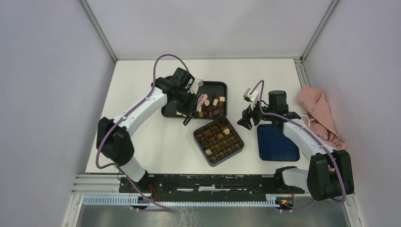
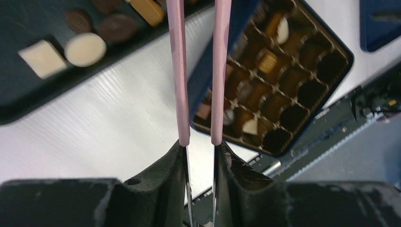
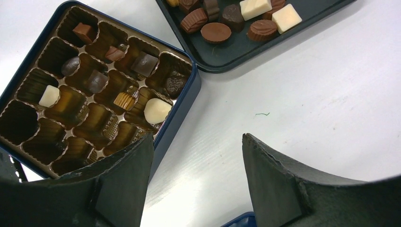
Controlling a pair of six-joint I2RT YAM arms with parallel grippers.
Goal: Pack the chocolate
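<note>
The divided chocolate box sits at front centre, several compartments holding chocolates, others empty. Behind it the black tray holds assorted chocolates at its right side, also seen in the right wrist view. My left gripper is over that tray, its long pink fingers slightly apart, nothing seen between them; the tips run out of the top of the left wrist view. My right gripper hangs right of the box, open, with only bare table between its fingers.
An empty blue tray lies below the right arm. A crumpled pink cloth is at the right wall. The table's left side and back are clear.
</note>
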